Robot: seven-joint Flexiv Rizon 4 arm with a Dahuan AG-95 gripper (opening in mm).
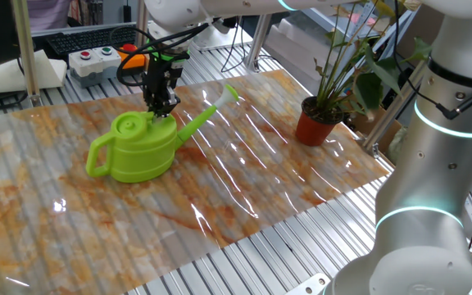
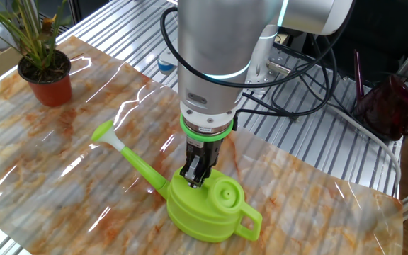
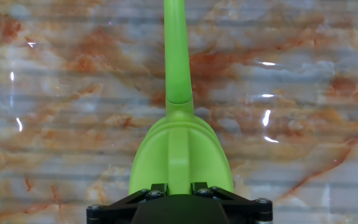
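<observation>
A lime-green watering can (image 1: 142, 154) stands upright on the marbled sheet, its side handle at the left and its spout pointing right and back in exterior view 1. My gripper (image 2: 194, 180) reaches down to the top of the can, between the filler cap and the spout. In the wrist view, the black fingers (image 3: 160, 188) lie close against both sides of the can's narrow raised top bar (image 3: 179, 158), and the gripper looks shut on it. The dark gripper body hides the rear of the can there. No clear gap shows between can and sheet.
A potted plant in a brown-red pot (image 1: 315, 124) stands near the sheet's edge, beyond the spout. A dark red watering can (image 2: 388, 106) sits off the sheet. A button box (image 1: 97, 67) and keyboard (image 1: 84, 39) are behind. The front of the marbled sheet (image 1: 97, 238) is clear.
</observation>
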